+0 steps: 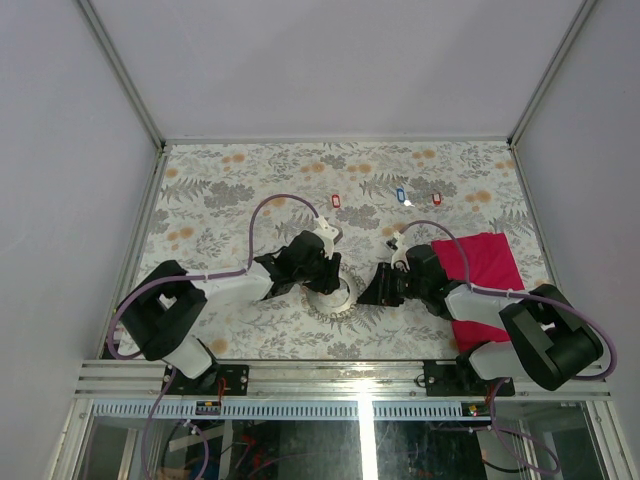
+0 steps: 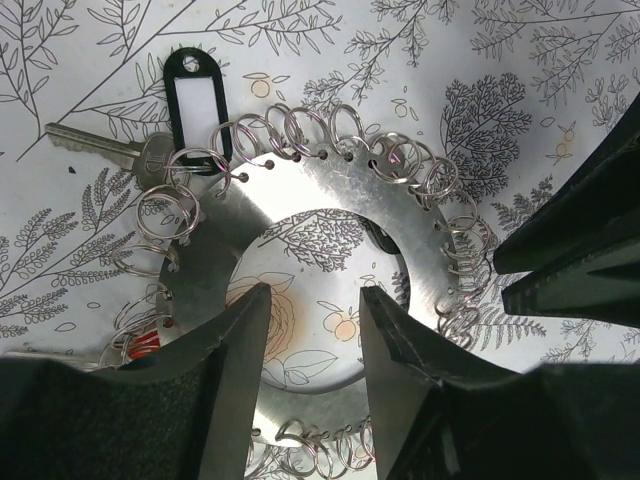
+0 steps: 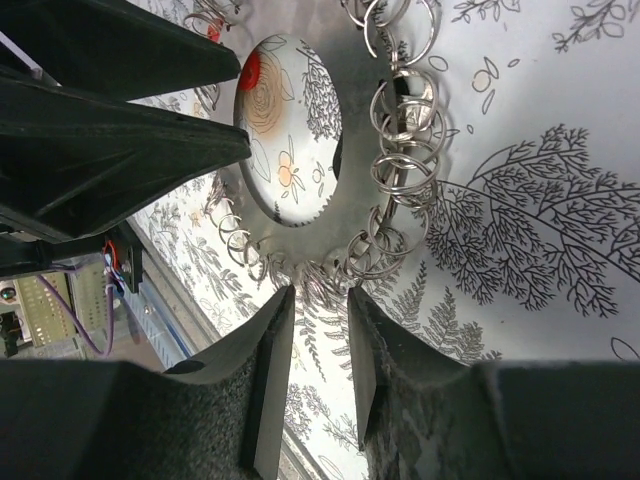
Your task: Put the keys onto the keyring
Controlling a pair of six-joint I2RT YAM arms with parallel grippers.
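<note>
The keyring (image 2: 225, 220) is a flat metal disc with a big central hole and many small wire loops along its rim. It lies on the table. My left gripper is part open above the hole, nothing held between its fingers. My right gripper is part open too, by the rim's right side; loops show beyond its tips, none clearly gripped. A black tag (image 2: 198, 100) and a silver key (image 2: 100, 145) lie at the disc's edge. At the back lie a red tag (image 1: 336, 201), a blue tag (image 1: 401, 195) and another red tag (image 1: 437, 199).
A red cloth (image 1: 488, 262) lies on the right, partly under the right arm. The two grippers' fingers are close together over the disc. Open table surrounds the back tags and the left side. A metal rail (image 1: 300, 370) bounds the front.
</note>
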